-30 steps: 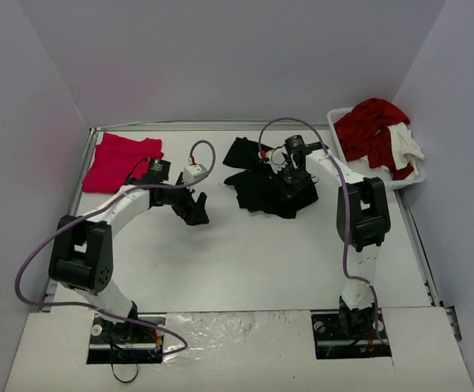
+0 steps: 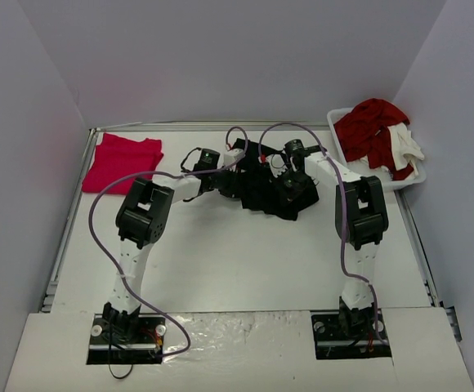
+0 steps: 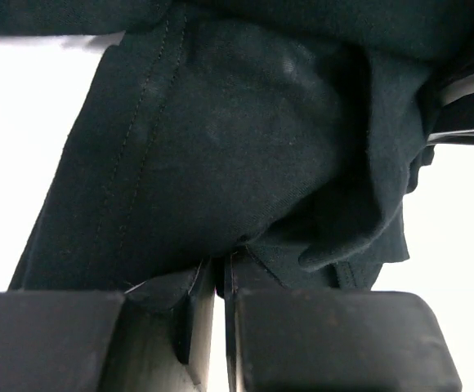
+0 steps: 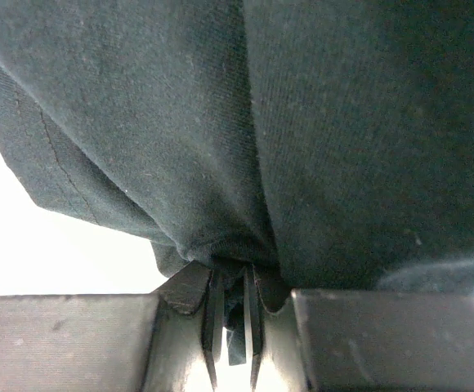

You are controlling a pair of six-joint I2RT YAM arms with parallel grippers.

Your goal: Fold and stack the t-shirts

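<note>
A crumpled black t-shirt [image 2: 266,196] lies in the middle of the table toward the back. My left gripper [image 2: 230,181] is at its left part, shut on the fabric, which fills much of the left wrist view [image 3: 180,139]. My right gripper [image 2: 284,180] is on its right part, also shut on cloth, with dark folds [image 4: 343,147] rising above the fingers in the right wrist view. A red folded t-shirt [image 2: 121,155] lies flat at the back left.
A white basket [image 2: 374,174] at the back right holds red and white clothing [image 2: 368,131]. The front half of the table between the arms is clear.
My left arm has swung right from open table onto the black t-shirt's left part, where it has taken hold. The right arm is nearly unchanged.
</note>
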